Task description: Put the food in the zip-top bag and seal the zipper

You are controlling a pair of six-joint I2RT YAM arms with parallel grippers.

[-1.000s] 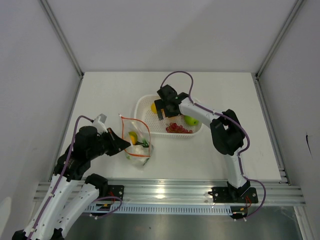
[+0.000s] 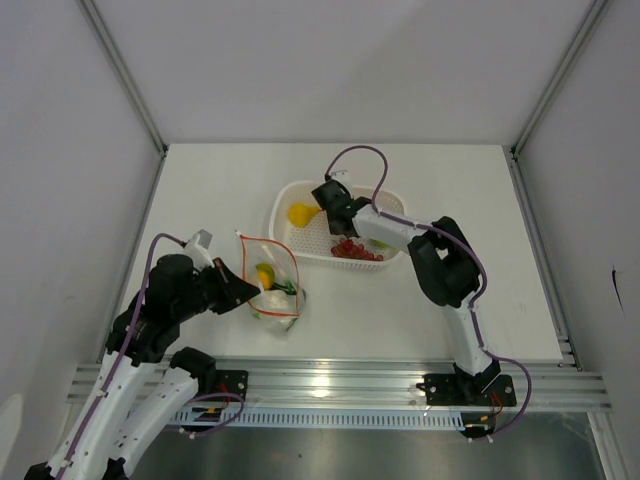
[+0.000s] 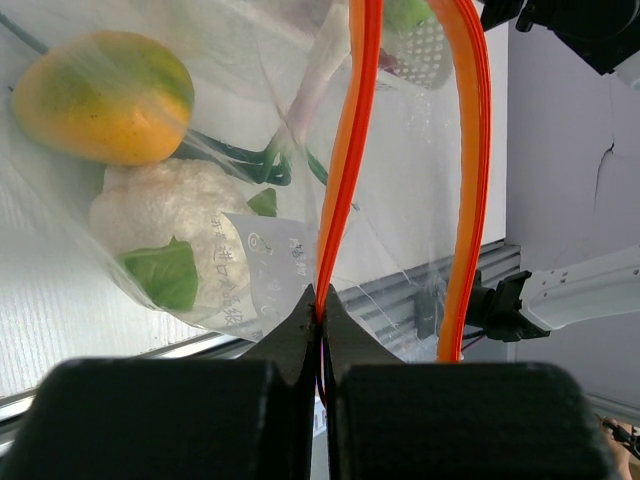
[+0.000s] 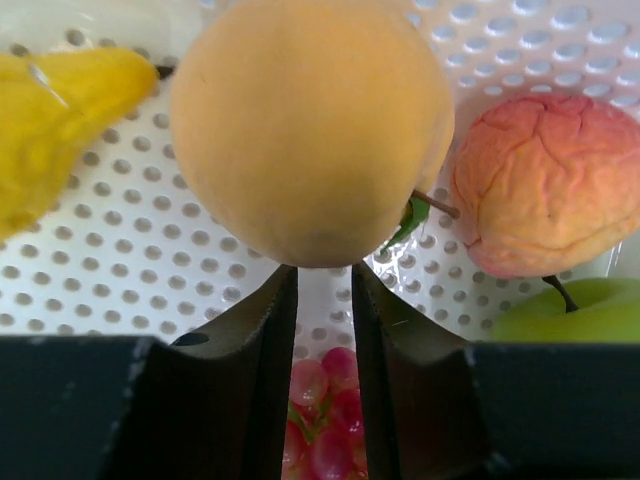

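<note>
The zip top bag (image 2: 272, 282) stands open at the left, holding a mango (image 3: 105, 95), a cauliflower (image 3: 160, 210) and green onion. My left gripper is shut on the bag's orange zipper edge. My right gripper is down over the white basket (image 2: 300, 252), its narrowed fingertips at the lower side of a large peach-coloured fruit (image 4: 305, 125); whether they grip it is unclear. The basket also holds a yellow pear-shaped item (image 4: 60, 120), a wrinkled red fruit (image 4: 545, 180), a green apple (image 4: 565, 310) and red grapes (image 4: 330, 420).
The white table (image 2: 450, 180) is clear at the back and on the right. The basket sits right of and behind the bag, with the right arm reaching across its right side.
The right gripper has shifted slightly within the basket, and its fingertips, seen apart earlier from above, are now mostly hidden. The left arm and bag have stayed put.
</note>
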